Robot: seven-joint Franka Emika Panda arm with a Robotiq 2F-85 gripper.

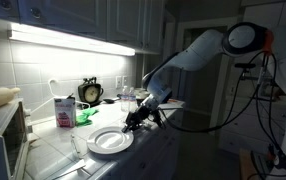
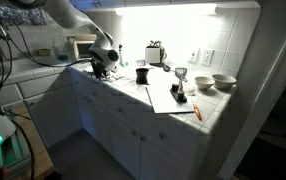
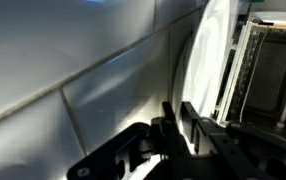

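Note:
A round white plate (image 1: 110, 141) rests on the counter in exterior view 1. At its right rim is my gripper (image 1: 128, 127), coming in from the right. The wrist view has the plate (image 3: 205, 55) steeply foreshortened, with its near rim running down to the dark fingertips of my gripper. The fingers look shut on that rim, though the contact itself is dark and small. In exterior view 2 the arm hides most of the plate, and the gripper (image 2: 101, 75) is hard to make out there.
Left of the plate stand a clear cup (image 1: 80, 146) and a toaster oven (image 1: 15, 128). A carton (image 1: 65, 111) and a black round clock (image 1: 90, 92) are behind. Further along the counter lie a white board (image 2: 167, 98), a black pot (image 2: 141, 75) and bowls (image 2: 224, 81).

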